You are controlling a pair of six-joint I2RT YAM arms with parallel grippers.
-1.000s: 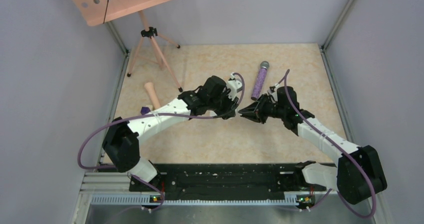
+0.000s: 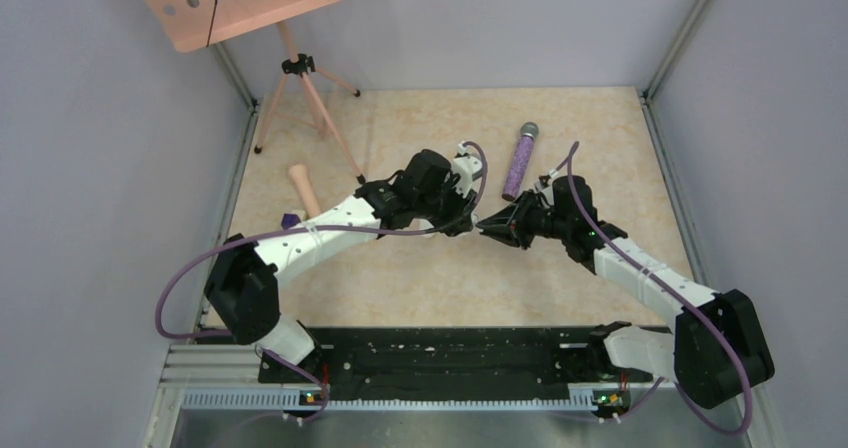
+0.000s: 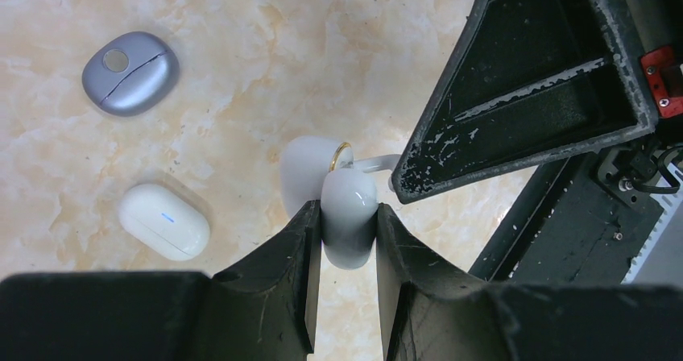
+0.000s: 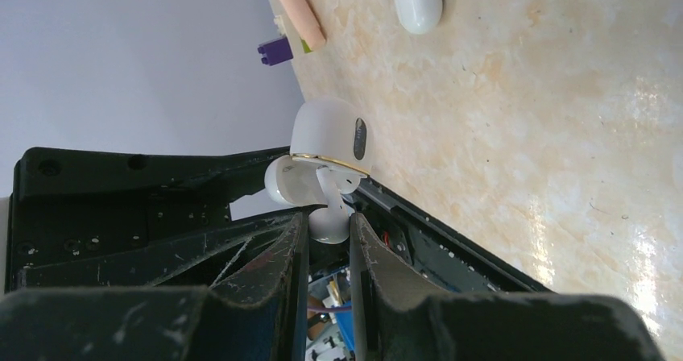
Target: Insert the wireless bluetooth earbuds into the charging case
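A white charging case (image 3: 350, 236) is pinched in my left gripper, off the table. Its two halves stand open, with a gold line along the joint. In the right wrist view, the larger half of the case (image 4: 329, 129) carries a dark oval mark. My right gripper is shut on a white earbud (image 4: 329, 224) by its rounded end. The stem of that earbud points up into the gap between the case halves. How deep it sits in a slot cannot be seen. From above, both grippers meet near the table's middle, mostly hiding case and earbud.
Lying on the table near the left gripper are a grey mouse-like device (image 3: 131, 73) and a white rounded case (image 3: 164, 221). A purple microphone (image 2: 521, 161) lies behind the right gripper. A pink tripod stand (image 2: 318, 103) is at back left. The table's front is clear.
My right gripper has shifted only very slightly beside the case. The left arm looks still, and both grippers keep their hold.
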